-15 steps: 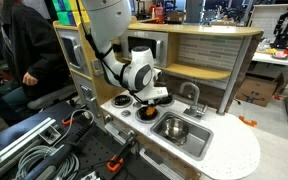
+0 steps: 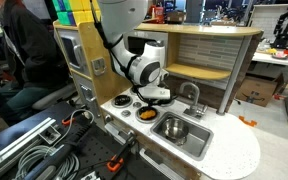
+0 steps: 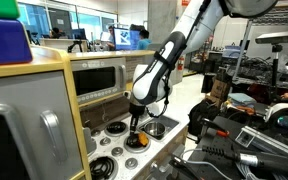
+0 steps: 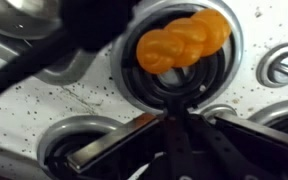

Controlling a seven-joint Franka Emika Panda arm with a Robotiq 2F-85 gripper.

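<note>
An orange, lobed object (image 4: 184, 40) lies over a dark round burner or pan on the white counter. It shows as a small orange patch (image 2: 147, 114) in exterior view 1 and again as an orange patch (image 3: 142, 139) in exterior view 2. My gripper is shut, nothing visible between its fingers. In the wrist view its tips stand below the orange object, apart from it in the picture. From outside, the gripper (image 2: 164, 98) hangs above the stove area, on the side towards the faucet.
A metal sink (image 2: 191, 142) holding a silver pot (image 2: 175, 129) adjoins the stove. A curved faucet (image 2: 191, 94) rises behind it. The wooden shelf (image 2: 199, 72) and microwave (image 3: 99, 79) border the back. White counter (image 2: 233, 150) right of the sink is clear.
The arm has risen and moved to the right in exterior view 1, towards the faucet. The orange object appears slightly lower and further left than one second ago.
</note>
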